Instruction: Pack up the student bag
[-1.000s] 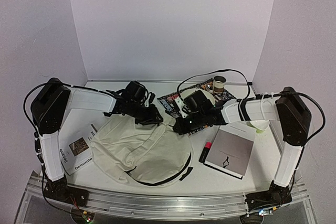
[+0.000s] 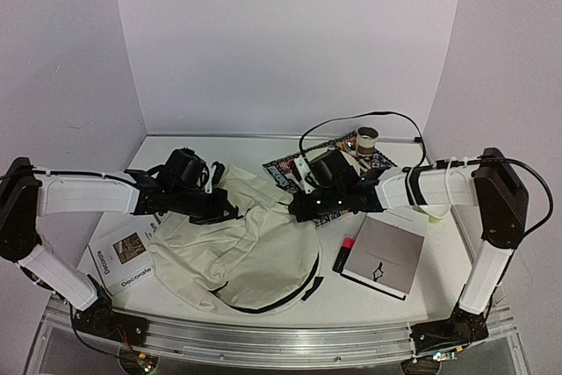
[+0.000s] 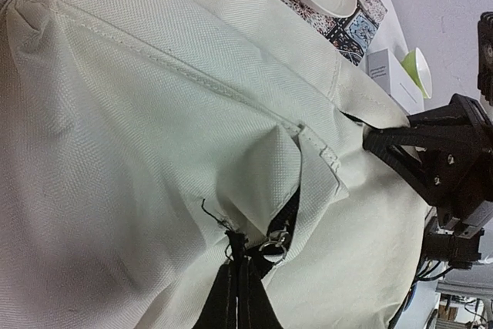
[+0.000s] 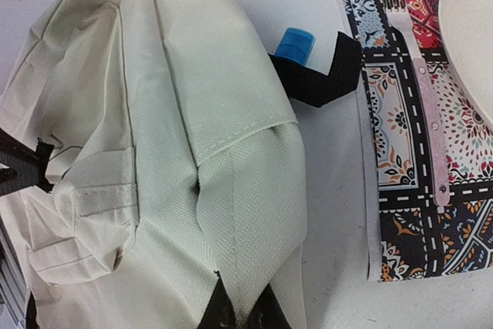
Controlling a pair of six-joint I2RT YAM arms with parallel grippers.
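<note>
The cream cloth bag (image 2: 237, 252) lies rumpled across the front middle of the table. My left gripper (image 2: 234, 214) is over its middle; in the left wrist view its fingers (image 3: 223, 302) are together, with frayed black material (image 3: 236, 243) at their tips. Beside them a metal zipper slider (image 3: 276, 246) sits at a short opening in the cloth. At the bag's right side my right gripper is shut on a fold of its fabric (image 4: 246, 213). What lies inside the bag is hidden.
Right of the bag lie a pink-capped marker (image 2: 343, 255) and a grey-covered book (image 2: 383, 255). Behind is a patterned mat (image 4: 397, 125) with a fork (image 4: 427, 113) and plate (image 4: 474, 36). A cup (image 2: 366, 140) stands farther back. A "Decorate" book (image 2: 123, 256) is at left.
My left gripper has moved left and slightly toward the front over the bag, away from the right gripper. The right gripper has stayed nearly still at the bag's edge.
</note>
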